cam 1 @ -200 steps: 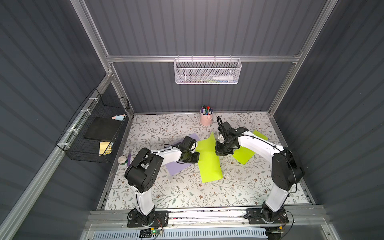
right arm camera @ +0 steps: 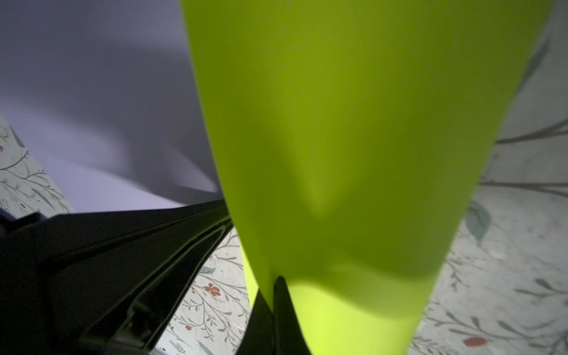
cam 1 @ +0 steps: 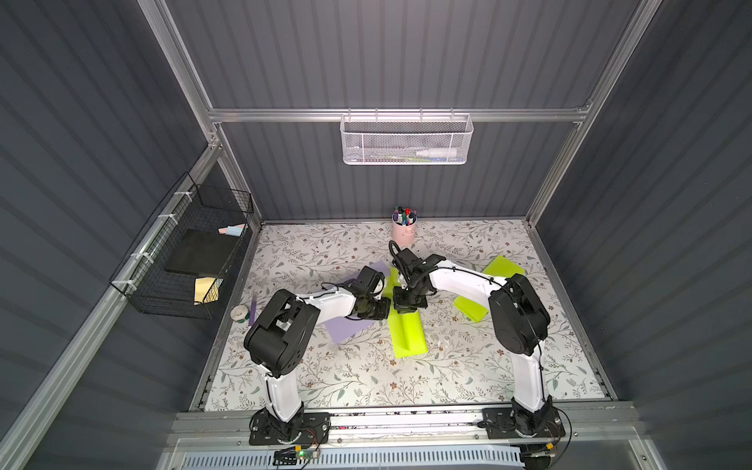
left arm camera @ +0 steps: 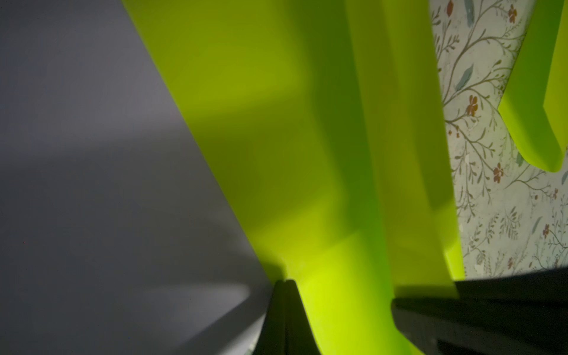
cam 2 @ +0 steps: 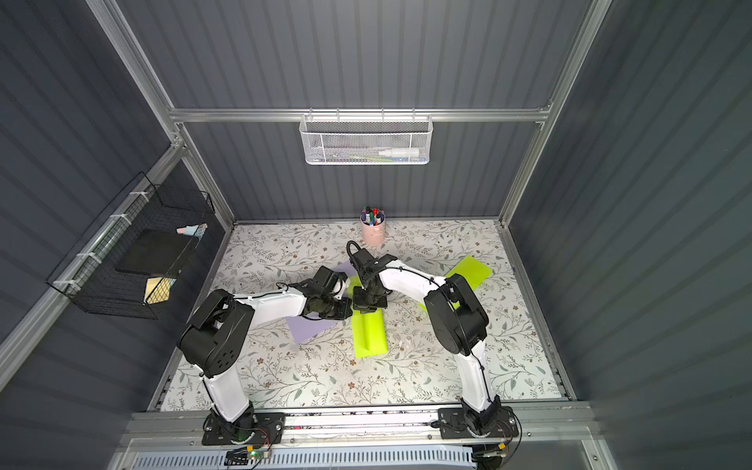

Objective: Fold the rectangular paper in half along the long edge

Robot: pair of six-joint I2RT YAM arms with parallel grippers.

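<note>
The yellow-green paper lies lengthwise at the middle, its long side curled over toward the left. My left gripper is shut at the paper's left edge, its fingertips low against it in the left wrist view. My right gripper is shut over the paper; in the right wrist view the folded-over flap runs up to its fingertips, and whether it is between them is unclear. The two grippers are close beside each other.
A lavender sheet lies under the left arm. Another green sheet lies at the right. A pink pen cup stands at the back; a black wire basket hangs at left. The front table is clear.
My right gripper has moved left toward the left one, bending the paper's right side over, so the paper looks narrower. The left arm has stayed in place.
</note>
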